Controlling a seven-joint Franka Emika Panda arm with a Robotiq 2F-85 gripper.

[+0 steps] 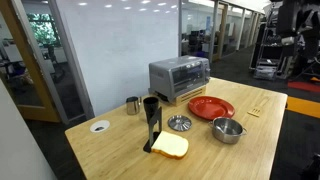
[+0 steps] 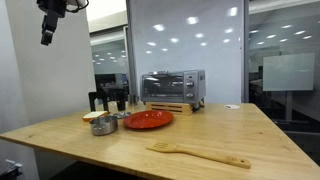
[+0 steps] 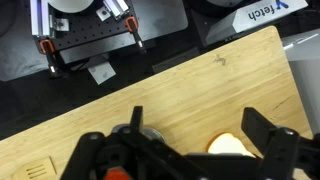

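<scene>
My gripper is raised well above the table, its two dark fingers wide apart in the wrist view, with tabletop and part of a bread slice showing between them. It also appears high at the right in exterior view 1 and at the upper left in exterior view 2. Below lie a slice of bread [image 1: 170, 146], a steel pot [image 1: 228, 130] with side handles, and a red plate [image 1: 211, 108]. The wooden spatula [image 2: 198, 154] lies flat and apart from them. In the wrist view, the fingers partly hide the pot and the bread.
A silver toaster oven [image 1: 180, 76] stands on a wooden rack at the back. Around the bread are a tall black object [image 1: 152, 122], a small metal bowl [image 1: 179, 123] and a metal cup [image 1: 132, 105]. Bare tabletop [image 2: 235, 126] stretches around the spatula.
</scene>
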